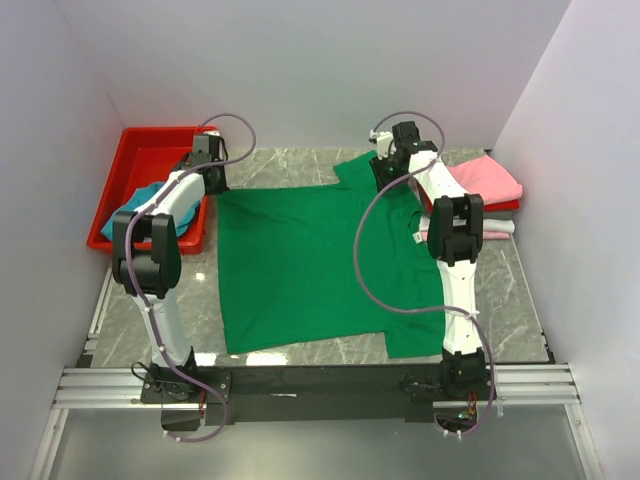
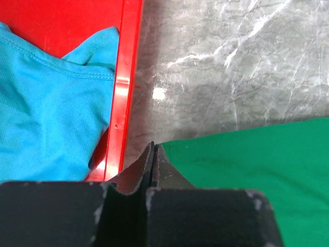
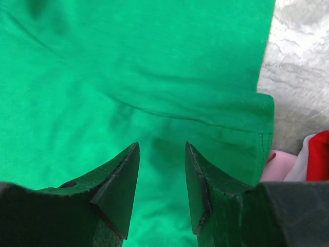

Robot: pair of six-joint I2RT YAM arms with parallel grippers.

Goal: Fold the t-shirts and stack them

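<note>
A green t-shirt [image 1: 310, 265] lies spread flat across the table, its body to the left and a sleeve at the upper right. At its upper left corner, beside the red bin, my left gripper [image 1: 225, 190] is shut; in the left wrist view its fingertips [image 2: 152, 146] meet right at the cloth's corner, and whether cloth is pinched between them is hard to see. Over the shirt's upper right part, my right gripper stands part open, with green cloth beneath and nothing gripped. The right arm covers some of the shirt in the top view.
The red bin [image 2: 122, 92] at the left holds a crumpled blue shirt [image 2: 56, 108]. At the right, a stack of folded shirts with a pink one [image 1: 487, 180] on top sits close to the right arm. Bare marble table [image 1: 510, 300] shows around the green shirt.
</note>
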